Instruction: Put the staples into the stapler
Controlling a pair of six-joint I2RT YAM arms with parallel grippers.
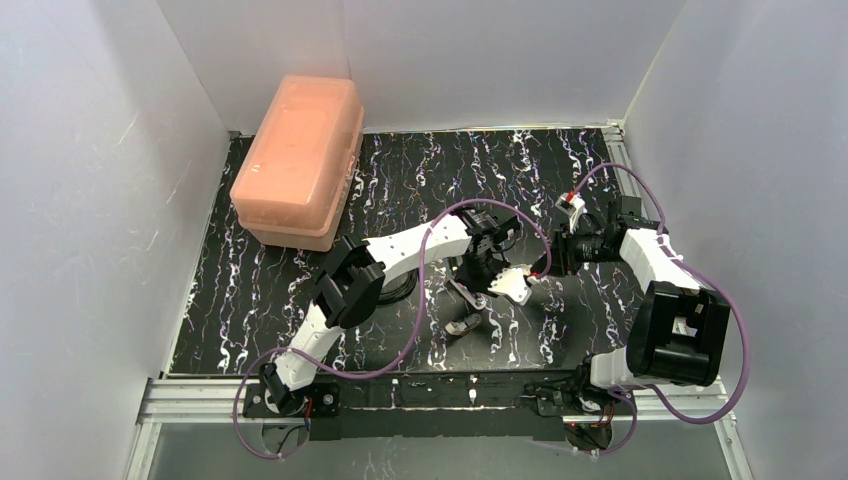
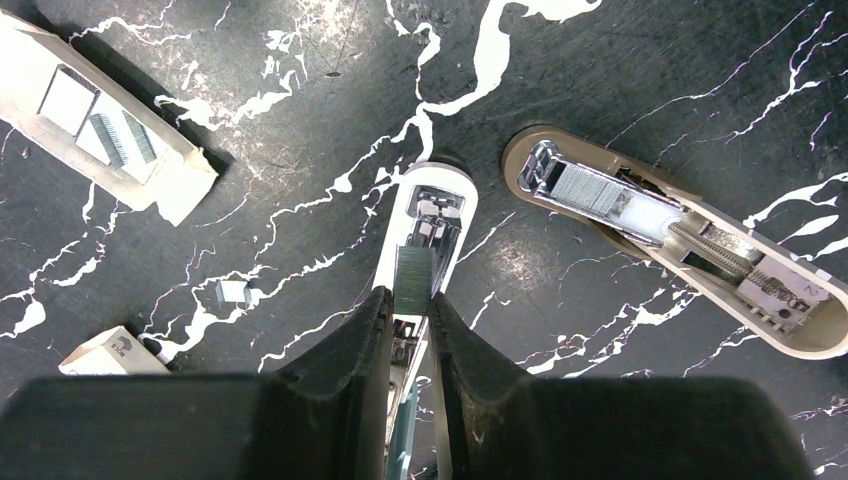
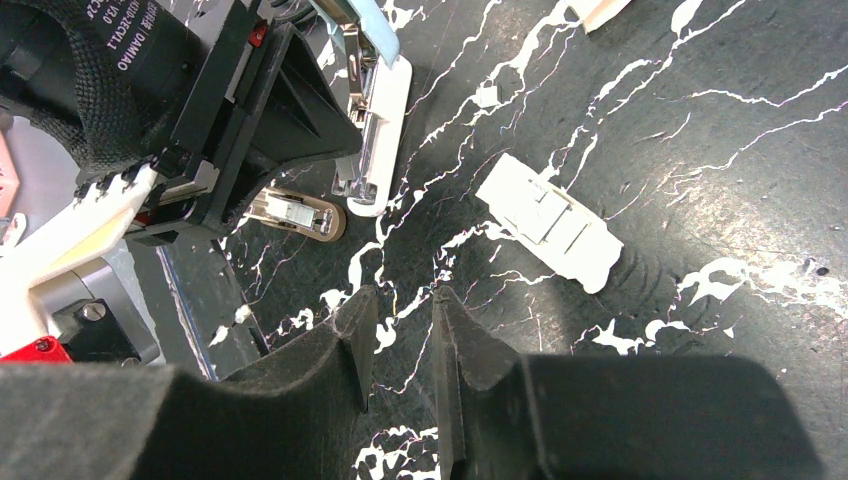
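Observation:
A grey staple strip (image 2: 412, 275) is pinched in my left gripper, lined up with the open channel of the white stapler (image 2: 441, 178). The strip shows over the channel in the left wrist view; whether it touches the metal, I cannot tell. In the right wrist view the same stapler has its light blue top (image 3: 378, 32) swung back, partly behind the left fingers (image 3: 335, 135). My right gripper is part open over bare table, nothing between its fingers, with the white staple box (image 3: 515, 190) ahead to its right.
A brown stapler (image 2: 640, 205) lies opened close to the right of the white one, with staples in its channel. A small staple piece (image 2: 233, 292) and a pale carton (image 2: 112, 355) lie at left. An orange case (image 1: 300, 150) stands at the back left.

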